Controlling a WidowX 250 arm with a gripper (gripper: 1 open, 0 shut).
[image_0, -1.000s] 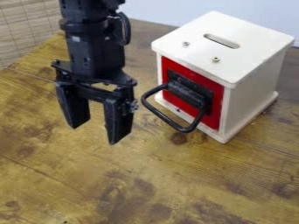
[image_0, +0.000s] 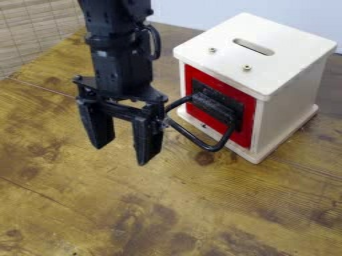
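Note:
My black gripper (image_0: 123, 138) hangs at the centre left, open, with its two fingers apart and nothing between them. To its right stands a white box (image_0: 283, 95) with a slot and two small fittings on top. Its red front panel (image_0: 251, 122) carries a black block with a large looped black handle (image_0: 211, 146) that sticks out toward my gripper, close to its right finger.
The wooden tabletop (image_0: 134, 210) is clear in the foreground and on the left. A woven mat (image_0: 30, 30) lies at the top left. A pale surface runs along the back edge behind the box.
My gripper has shifted slightly to the right, toward the handle, and a little downward in the view. The box and handle stay in place.

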